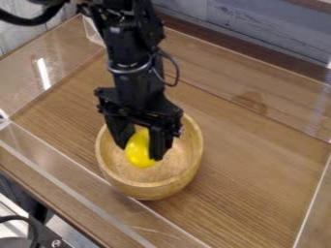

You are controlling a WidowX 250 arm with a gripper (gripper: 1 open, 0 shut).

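Note:
My black gripper [139, 140] hangs over a round light wooden bowl [181, 172] in the middle-left of the camera view, its fingers reaching down into it. A yellow object [138, 155] lies in the bowl between or just behind the fingertips. Whether the fingers touch or grip it I cannot tell, as the arm partly hides it.
The wooden table [253, 165] is clear to the right and behind. A clear raised strip runs along the left front edge, with dark cables beyond it at the lower left. A pale panelled wall [258, 29] stands at the back.

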